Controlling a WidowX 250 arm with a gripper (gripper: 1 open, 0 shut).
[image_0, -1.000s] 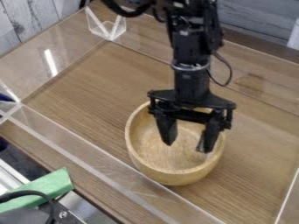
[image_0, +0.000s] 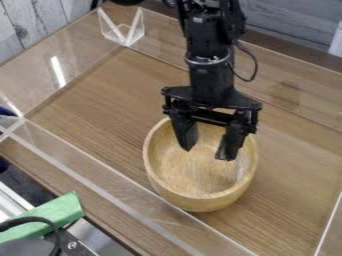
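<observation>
A black robot gripper (image_0: 207, 140) on a vertical arm hangs over a light wooden bowl (image_0: 198, 190) in the middle of the view. Its two fingers are spread apart, open, reaching down just inside the bowl's rim, one toward the left and one toward the right. I see nothing held between them. The bowl's back part is hidden behind the gripper.
A wooden table (image_0: 94, 120) surrounds the bowl, largely clear. Clear plastic strips run along the left and front edges. A clear plastic V-shaped piece (image_0: 123, 30) stands at the back left. A green object (image_0: 30, 230) and black cable lie at the lower left.
The gripper has risen a little out of the bowl over the last second. The bowl looks unmoved.
</observation>
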